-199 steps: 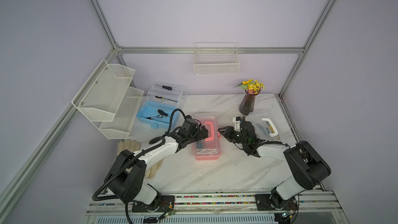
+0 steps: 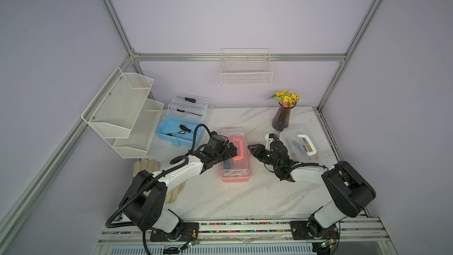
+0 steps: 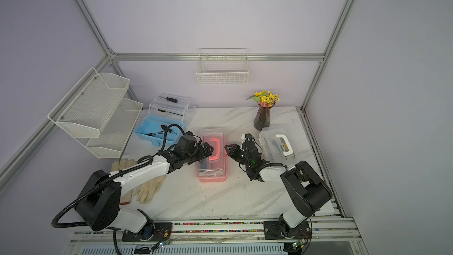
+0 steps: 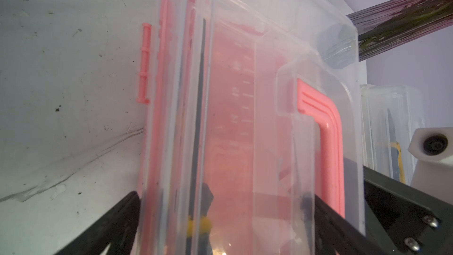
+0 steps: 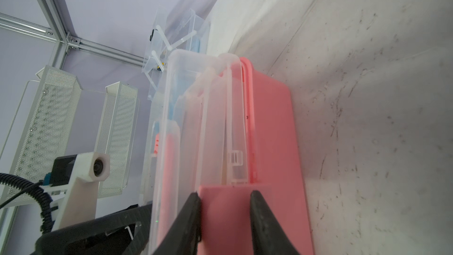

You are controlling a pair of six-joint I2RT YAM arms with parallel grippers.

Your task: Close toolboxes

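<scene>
The pink toolbox (image 2: 236, 174) stands mid-table with its clear lid (image 3: 212, 137) lying down over the base. My left gripper (image 2: 233, 149) is above that lid, and in the left wrist view its wide-apart fingers (image 4: 115, 222) straddle the lid with its pink handle (image 4: 332, 146). On the other side, my right gripper is shut on the pink latch (image 5: 226, 203) at the toolbox's side. At the back left, the blue toolbox (image 2: 172, 134) has its clear lid (image 2: 191, 104) tipped back and tools inside. A clear toolbox with a white handle (image 2: 309, 145) sits at the right, its lid down.
A vase of yellow flowers (image 2: 281, 117) stands behind, near the clear toolbox. Work gloves (image 3: 151, 189) lie at the left, partly beneath my left arm. White mesh shelves (image 2: 125, 113) hang on the left wall. The table's front middle (image 2: 264, 203) is bare.
My right wrist has shifted very slightly, its gripper staying at the pink toolbox's side. The left arm and the toolboxes look unmoved.
</scene>
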